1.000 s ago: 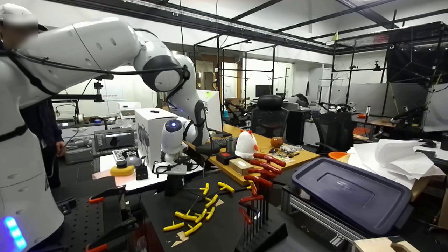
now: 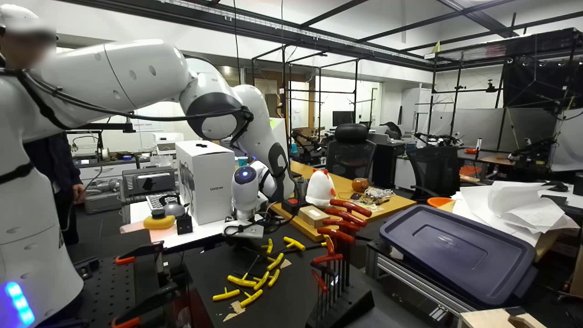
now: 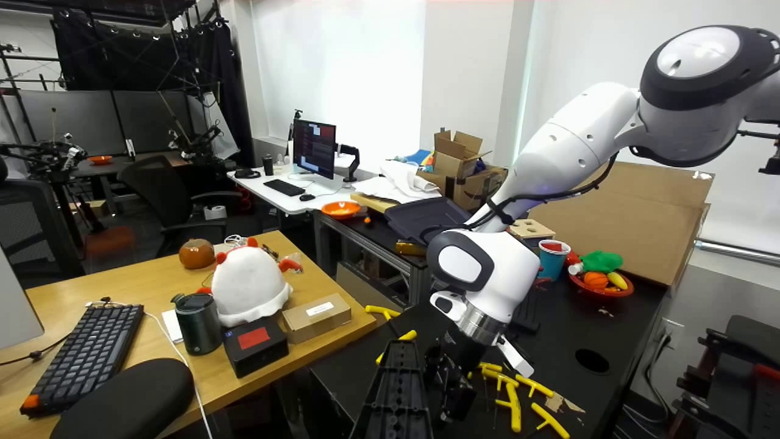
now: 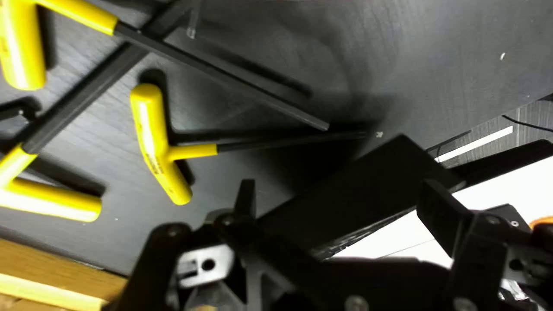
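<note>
Several yellow T-handle hex keys (image 2: 271,261) lie scattered on the black table (image 2: 207,273); one T-handle key (image 4: 155,140) sits left of my fingers in the wrist view. My gripper is open, its two dark fingers far apart. A black holder block (image 4: 357,191) shows beyond and between the fingers; whether they touch it, I cannot tell. Exterior view 2 has the gripper (image 3: 453,388) low over the table, beside the slotted black holder (image 3: 398,388). Red-handled T-keys (image 2: 341,235) stand upright in a black rack (image 2: 350,303).
A wooden desk (image 3: 351,322) borders the table, carrying a small cardboard box (image 3: 316,317) and a white plush (image 3: 248,285). A red bowl (image 3: 603,291) of toy food and a blue cup (image 3: 552,262) stand on the table. A white box (image 2: 210,180) rises behind the arm.
In exterior view 1 the arm's wrist and gripper have moved right and lower, toward the yellow keys. The keys and the red rack have not moved.
</note>
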